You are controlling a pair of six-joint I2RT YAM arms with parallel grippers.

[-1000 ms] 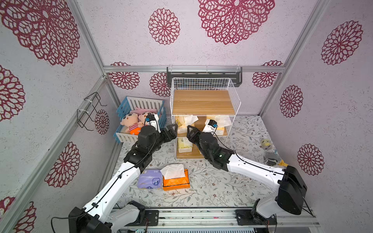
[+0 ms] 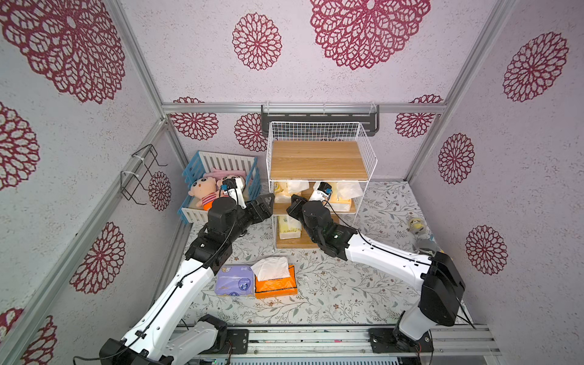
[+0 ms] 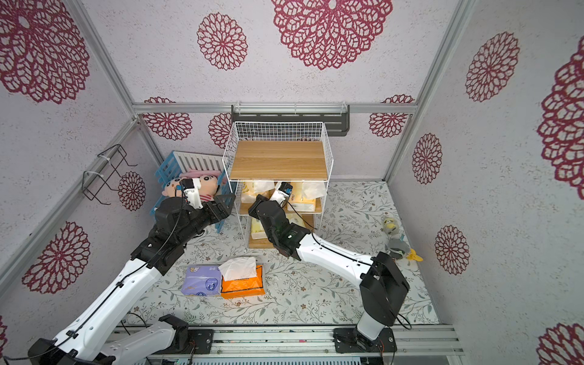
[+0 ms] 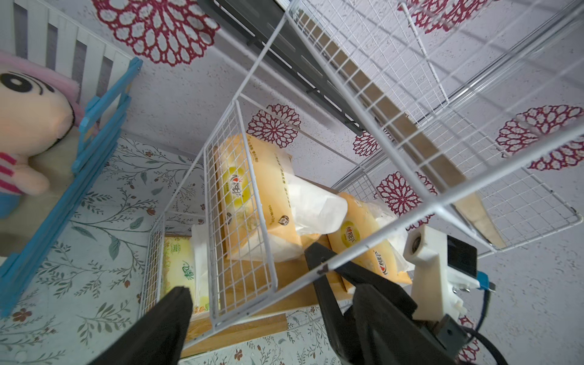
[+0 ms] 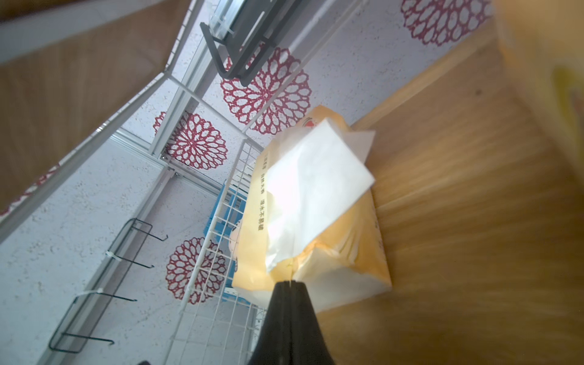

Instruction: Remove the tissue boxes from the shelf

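A white wire shelf (image 2: 316,159) with wooden boards holds tissue packs. On its middle level, a yellow-orange pack (image 5: 255,210) with a raised white tissue stands at the left end. Another yellow pack (image 4: 359,243) is farther right on that level. A pale yellow pack (image 2: 290,227) sits on the lowest board. My left gripper is outside the left wire side, its fingers apart and empty. My right gripper is shut at the shelf's middle opening, its tips overlapping the left pack's lower edge in view; whether they touch is unclear.
A purple pack (image 2: 234,280) and an orange pack (image 2: 276,286) lie on the front of the table. A blue-and-white basket (image 2: 194,167) of dolls stands left of the shelf. Small toys (image 3: 398,246) lie at far right; the table's right-front area looks clear.
My right gripper has moved leftward and further in toward the left middle pack. The left arm has shifted slightly left. The packs look unmoved.
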